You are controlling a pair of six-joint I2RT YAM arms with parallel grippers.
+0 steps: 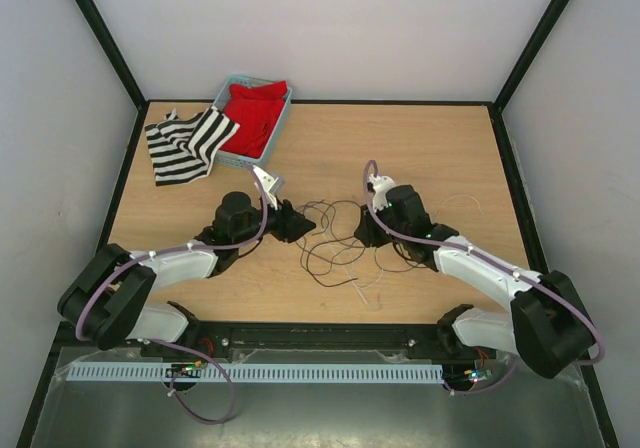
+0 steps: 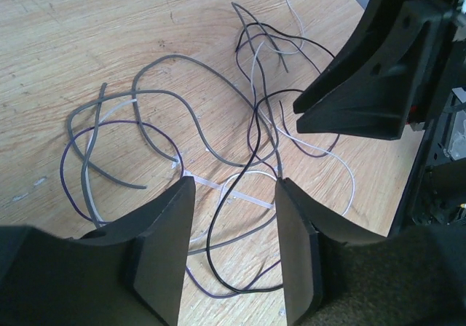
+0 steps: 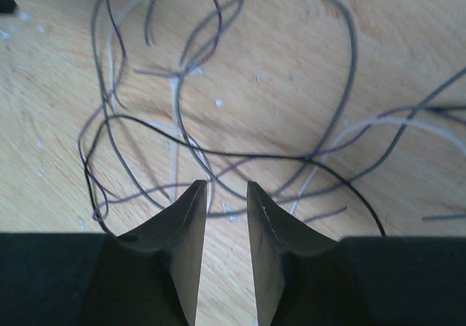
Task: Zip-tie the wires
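Black, grey, purple and white wires [image 1: 333, 285] lie loosely coiled and crossing on the table between my two grippers. In the left wrist view the grey wire [image 2: 188, 113] loops widely, and a black wire [image 2: 213, 224] runs between the fingertips. A pale, clear strip [image 2: 233, 191], perhaps a zip tie, lies among them. My left gripper hovers at the left of the tangle, part open, holding nothing. Over the right side is my right gripper, part open with a narrow empty gap above the wires [image 3: 291, 155].
A blue-grey basket [image 1: 283, 121] with red cloth [image 1: 255, 118] stands at the back left, a striped cloth [image 1: 185, 148] beside it. The back right of the table [image 1: 420, 148] is clear. A thin pale strand [image 1: 462, 197] lies at the right.
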